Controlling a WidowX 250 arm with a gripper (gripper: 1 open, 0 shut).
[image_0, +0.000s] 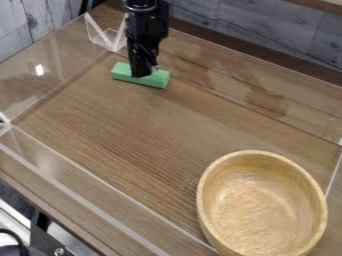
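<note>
A black robot gripper hangs down at the upper middle of the view, just over a flat green block that lies on the wooden table. Its fingertips are close to the block's top; whether they touch it, and how far apart they stand, is too small to tell.
A large tan oval bowl stands at the lower right. A grey wall runs along the back. Something white and translucent is at the back left. The middle and left of the wooden table are clear.
</note>
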